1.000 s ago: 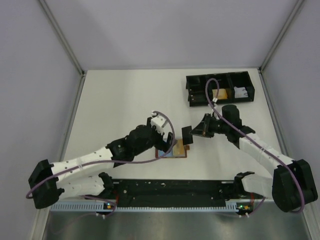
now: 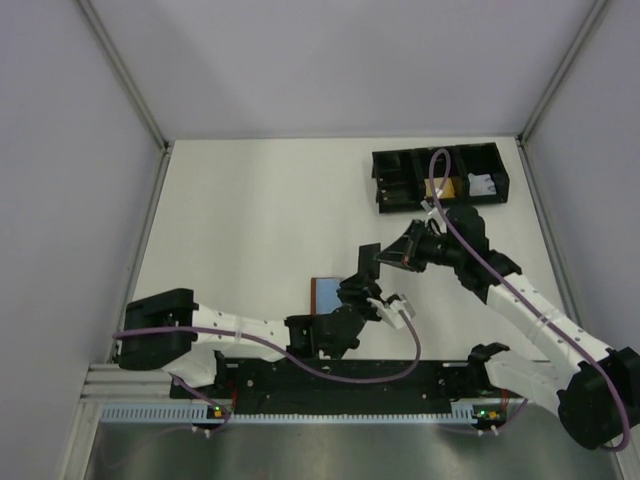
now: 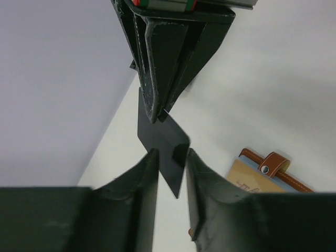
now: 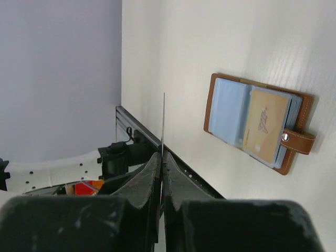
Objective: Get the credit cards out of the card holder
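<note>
A dark card [image 3: 157, 137] is pinched at its upper edge by my right gripper, which is shut on it. In the right wrist view the card [image 4: 163, 118] shows edge-on as a thin line. My left gripper is part open, its blurred fingers [image 3: 148, 176] on either side of the card's lower corner; whether they touch it I cannot tell. The top view shows both grippers close together at the card [image 2: 369, 260]. The brown card holder [image 4: 306, 118] lies open on the table, a gold card [image 4: 266, 122] and blue-grey sleeves showing inside.
A black compartment box [image 2: 407, 192] stands at the back right, with a gold item [image 2: 440, 188] and a white item [image 2: 481, 185] inside. The white table [image 2: 230, 210] is clear at left. Both arms reach in from the front edge, the left one covering part of the holder.
My left gripper came over from above the holder and turned toward the card, now reaching its lower part. The right gripper has risen a little with the card.
</note>
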